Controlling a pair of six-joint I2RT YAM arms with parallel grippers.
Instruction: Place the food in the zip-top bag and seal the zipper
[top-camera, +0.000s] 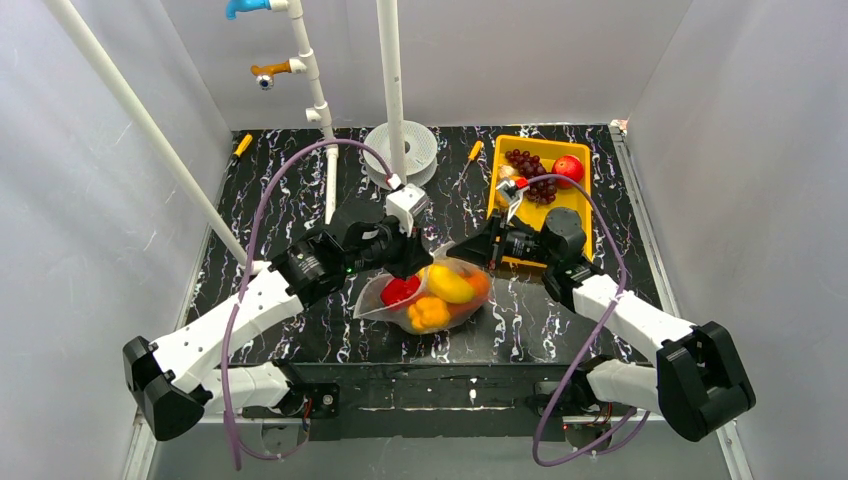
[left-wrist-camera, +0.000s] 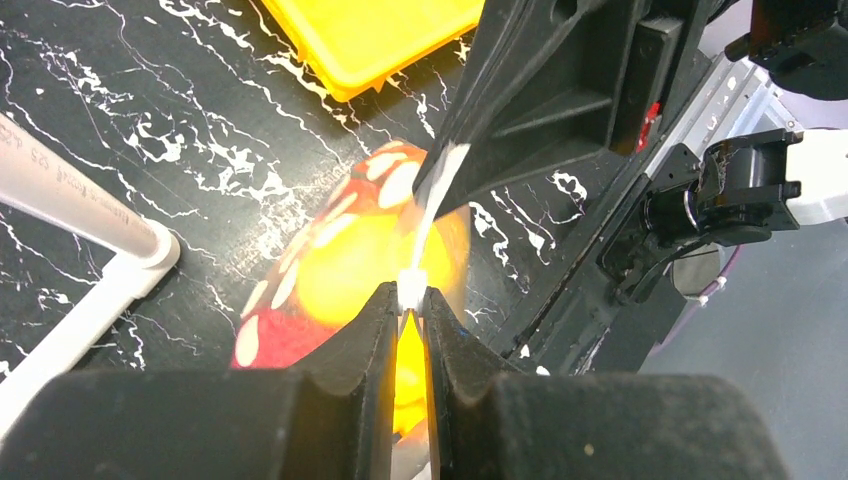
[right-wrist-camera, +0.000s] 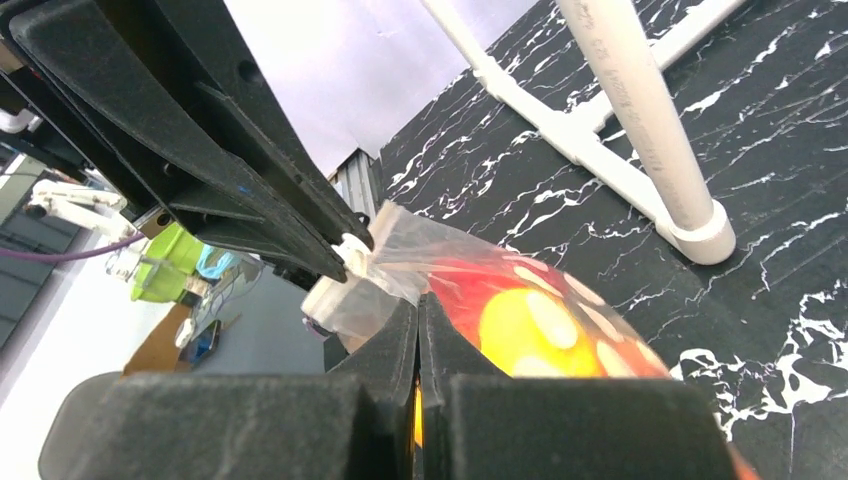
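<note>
A clear zip top bag rests on the dark counter. Inside it lie a red pepper, a yellow fruit and an orange pepper. My left gripper is shut on a small white piece at the bag's zipper edge. Shut at the tips, my right gripper grips the bag's edge a short way off. Between the two grippers a pale strip of that edge runs taut. How much film lies between the right fingertips is hard to see.
A yellow tray with grapes and a red fruit stands at the back right, partly behind the right arm. A white upright pipe and a spool are behind the grippers. Counter left of the bag has white pipes on it.
</note>
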